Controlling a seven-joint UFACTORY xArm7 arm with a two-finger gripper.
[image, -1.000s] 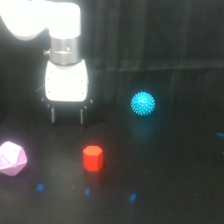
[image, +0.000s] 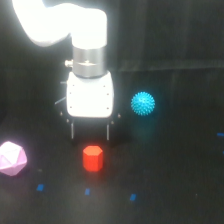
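Note:
The white robot arm reaches down from the top left, and its gripper (image: 90, 130) hangs with two thin dark fingers apart and nothing visible between them. A red hexagonal block (image: 92, 157) sits on the dark floor just below the gripper in the view. A pink faceted ball (image: 11, 158) lies at the left edge, and a cyan spiky ball (image: 143, 103) lies to the right of the gripper.
The dark floor (image: 170, 170) is clear on the right and in front, apart from several small blue marks. A dark wall or backdrop fills the upper right.
The arm and gripper have moved right and lower in the view, toward the red block. The block and both balls look unmoved.

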